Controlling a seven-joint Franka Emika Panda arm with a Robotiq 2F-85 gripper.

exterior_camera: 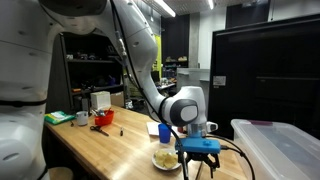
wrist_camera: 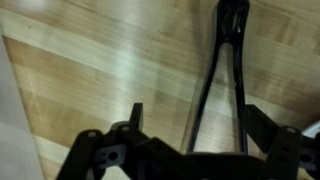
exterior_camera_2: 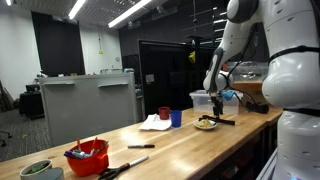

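Black tongs (wrist_camera: pixel 211 82) lie on the wooden table in the wrist view, hinge end at the top and two thin arms spreading downward. My gripper is open above them, one finger on either side, with the tongs' arms running between the fingers but not gripped. In exterior view 1 the gripper (exterior_camera: pixel 199 165) points down close to the table, right of a white plate (exterior_camera: pixel 158 164) holding yellowish food. Exterior view 2 shows the gripper low at the table's far end, behind the plate (exterior_camera_2: pixel 203 127). How high the fingers are over the tabletop is hard to tell.
A blue cup (exterior_camera: pixel 165 132) stands behind the plate. To the right is a large translucent bin (exterior_camera: pixel 275 150). A red basket (exterior_camera_2: pixel 87 157) with items and a bowl (exterior_camera_2: pixel 38 171) sit at the table's other end. The middle of the table (exterior_camera_2: pixel 170 158) is mostly clear.
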